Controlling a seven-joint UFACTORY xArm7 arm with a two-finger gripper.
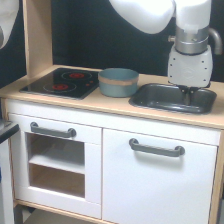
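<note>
A blue-green pot (118, 88) stands upright on the wooden counter, between the stove and the sink. Over the dark sink (150, 97) at the right hangs my white gripper (187, 90), apart from the pot and to its right. Its fingertips are small and dark against the basin, so their opening cannot be made out. No object shows at the fingers.
Left of the pot lies a black stove top (50, 87) with red rings, bare on top. Below are an oven door (92, 165) with a grey handle and a white cabinet door (150, 185). A wooden post (38, 40) rises at the left.
</note>
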